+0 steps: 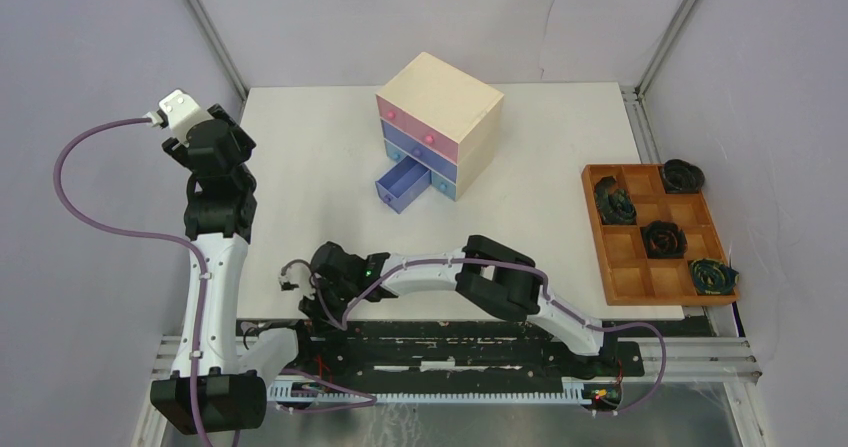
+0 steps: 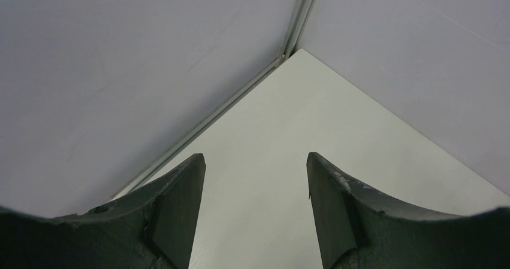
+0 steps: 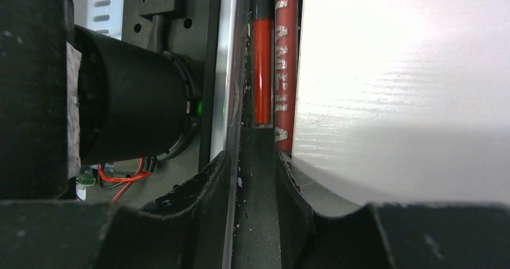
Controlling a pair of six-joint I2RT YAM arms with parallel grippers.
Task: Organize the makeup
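In the right wrist view, a clear tube of red gloss with a black cap (image 3: pixel 263 70) lies in the dark gap along the table's edge. Alongside it is a darker red stick with silver lettering (image 3: pixel 285 70), close against the white tabletop. My right gripper is open at the near end of both, its fingers apart and nothing between the tips. My left gripper stands open and empty above the bare left side of the table. A small drawer cabinet (image 1: pixel 445 87) stands at the back with one lower blue drawer (image 1: pixel 402 184) pulled out.
On the right side sits a wooden compartment tray (image 1: pixel 627 247) with several dark coiled items in it. A metal rail (image 3: pixel 224 70) borders the gap beside my right gripper. The table between cabinet and tray is clear.
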